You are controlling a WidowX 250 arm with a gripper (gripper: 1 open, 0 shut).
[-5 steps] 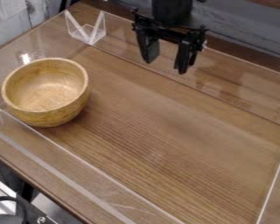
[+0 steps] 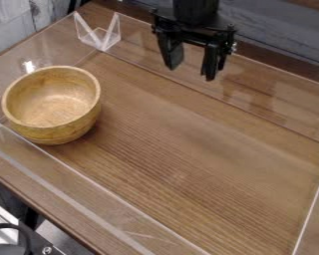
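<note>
My gripper (image 2: 193,50) is at the top centre of the camera view, dark and pointing down over the wooden surface, its two finger parts spread apart and open. I see nothing held between them. A large tan bowl (image 2: 52,125) sits at the left of the surface.
A small white wire-like stand (image 2: 99,32) is at the upper left, and a small clear object (image 2: 35,70) lies above the bowl. A dark cable (image 2: 16,237) is at the lower left corner. The middle and right of the wooden surface (image 2: 189,169) are clear.
The gripper has risen slightly toward the top of the view over the last second. The bowl and other objects look unmoved.
</note>
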